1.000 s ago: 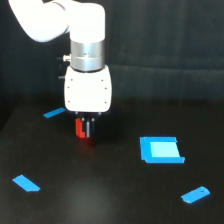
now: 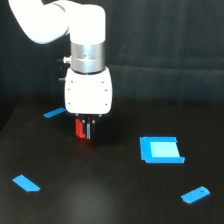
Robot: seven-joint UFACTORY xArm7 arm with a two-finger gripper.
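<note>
The white arm comes down from the upper left, and its gripper (image 2: 89, 132) points at the dark table. Right at its fingertips is a small red object (image 2: 80, 128), partly hidden behind the dark fingers. Whether the fingers grip it or only stand around or in front of it cannot be made out at this size. Farther right, a pale square (image 2: 164, 149) framed in blue tape lies flat on the table.
Strips of blue tape lie at the front left (image 2: 26, 183), the front right (image 2: 195, 194) and the back left (image 2: 54, 113). The middle of the table (image 2: 115, 185) is bare. A dark curtain hangs behind.
The arm and gripper sit very slightly lower than a second ago. The red object and the blue-taped square look unmoved.
</note>
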